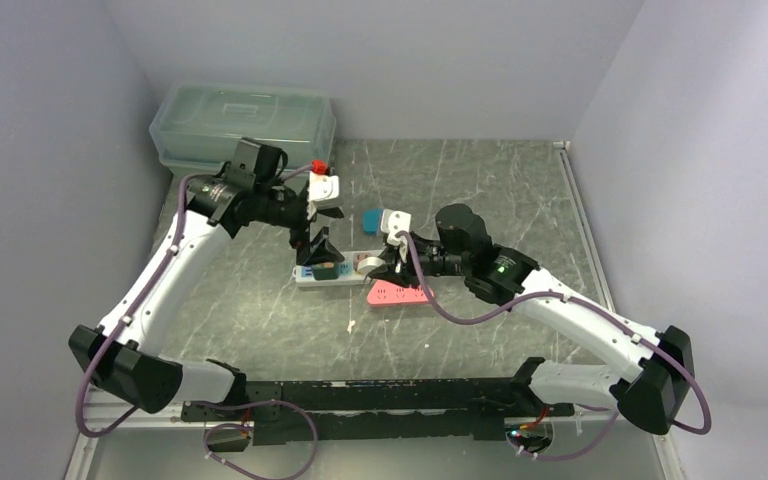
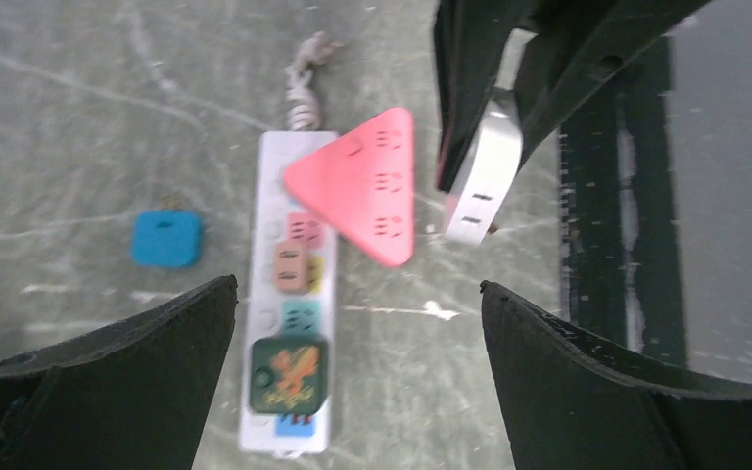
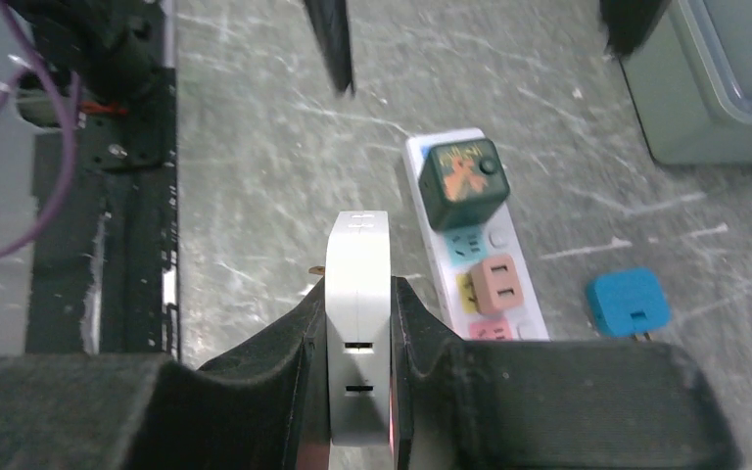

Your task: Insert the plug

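Note:
The power strip [image 2: 265, 257] lies on the marble table, with a green plug [image 2: 287, 376], a small tan plug [image 3: 496, 285] and, at one end, a pink triangular socket piece [image 2: 355, 179]. A blue plug [image 2: 166, 238] lies apart beside it. My right gripper is shut on a white rectangular plug, held above the table near the pink piece. My left gripper stands open and empty above the strip, facing the right gripper.
A translucent lidded box [image 1: 240, 125] sits at the back left. A white cord [image 2: 303, 88] lies past the strip's end. The back right of the table is clear.

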